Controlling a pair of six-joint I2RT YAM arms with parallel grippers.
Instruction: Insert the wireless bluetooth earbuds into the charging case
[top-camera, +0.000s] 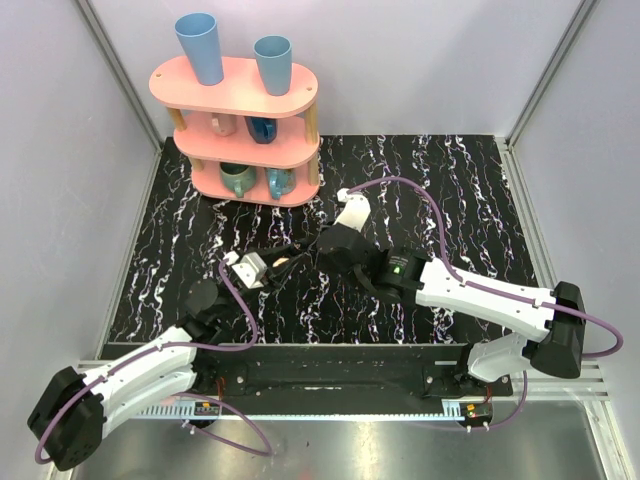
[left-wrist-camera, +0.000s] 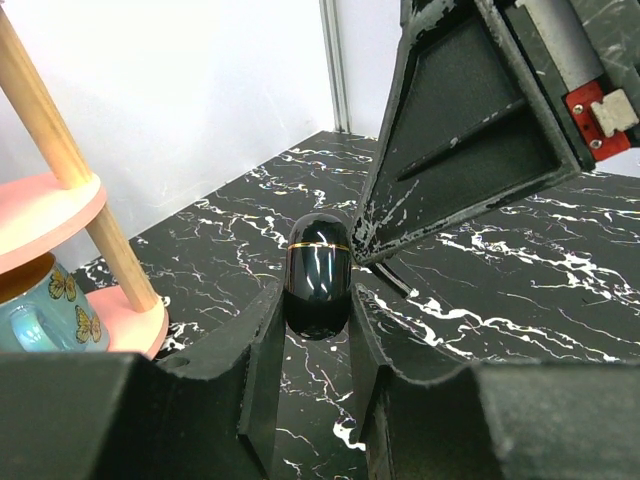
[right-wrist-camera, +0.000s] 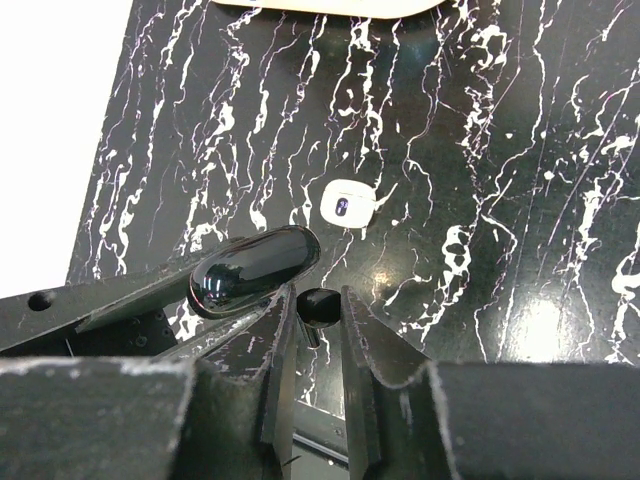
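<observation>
Both grippers meet above the middle of the counter in the top view. My left gripper is shut on a glossy black capsule-shaped piece (left-wrist-camera: 318, 280) with a thin gold ring, seen close in the left wrist view; in the right wrist view it appears as a larger rounded body (right-wrist-camera: 250, 268). My right gripper is shut on a small dark earbud (right-wrist-camera: 319, 305), held just beside that piece. In the left wrist view, the right gripper's dark body fills the upper right, close behind the piece.
A pink three-tier shelf (top-camera: 234, 78) with cups and mugs stands at the back left. A small white square object (right-wrist-camera: 347, 203) lies on the black marbled counter (top-camera: 435, 200) below. The back right of the counter is clear; walls surround it.
</observation>
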